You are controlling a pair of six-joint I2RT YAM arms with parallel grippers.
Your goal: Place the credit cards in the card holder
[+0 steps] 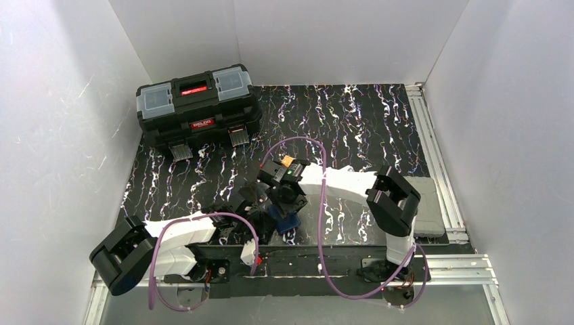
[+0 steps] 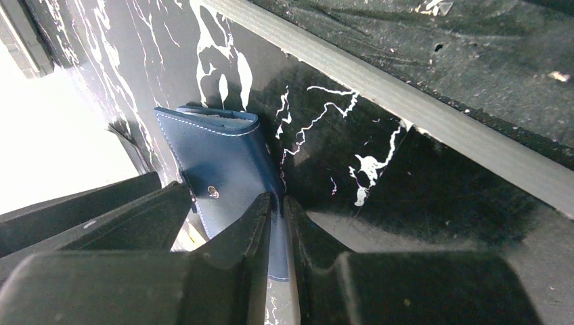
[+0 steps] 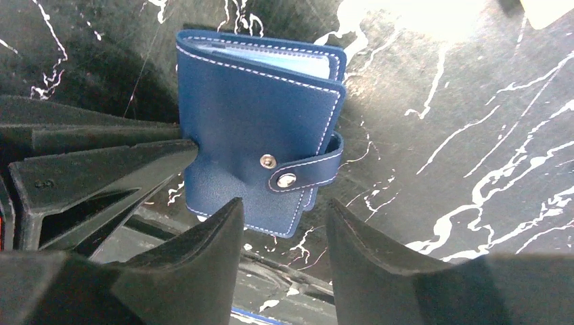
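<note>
The dark blue card holder (image 3: 260,101) lies on the black marbled table, its strap (image 3: 308,172) unsnapped to one side and pale sheets showing along its far open edge. My left gripper is shut on the holder's folded side edge, which the left wrist view (image 2: 223,162) also shows. Above the holder's strap side, my right gripper stands part open with nothing between its fingers. The corner of a cream card (image 3: 545,10) shows at the upper right of the right wrist view. From above, the arms partly cover the holder (image 1: 290,223).
A black toolbox (image 1: 200,112) stands at the back left. A small orange piece (image 1: 288,161) shows beside the right arm. The grey pad (image 1: 426,210) lies at the right edge. Clear table spreads across the back right. The table's front edge runs close to the holder.
</note>
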